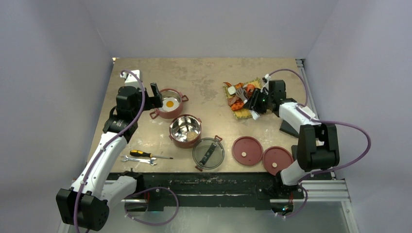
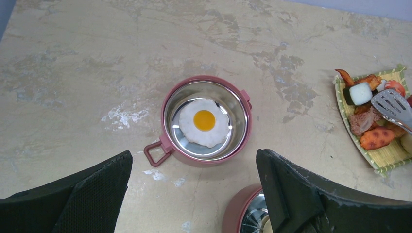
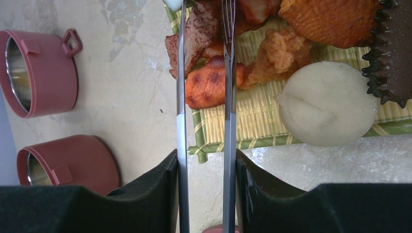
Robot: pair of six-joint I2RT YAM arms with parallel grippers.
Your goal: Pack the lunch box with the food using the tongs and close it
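A woven tray (image 1: pixel 238 114) of assorted food lies at right. A pot (image 1: pixel 171 110) holding a fried egg (image 2: pixel 204 121) stands left, with a second pot (image 1: pixel 184 141) nearer the front. My left gripper (image 1: pixel 156 94) is open and empty above them. My right gripper stands open over the tray, with the two long arms of metal tongs (image 3: pixel 229 145) between its fingers, one against each finger, their tips down among the food.
A glass lid (image 1: pixel 206 160), two red lids (image 1: pixel 248 145), a screwdriver (image 1: pixel 141 153) and a wrench (image 1: pixel 133 159) lie along the front. The back middle is clear.
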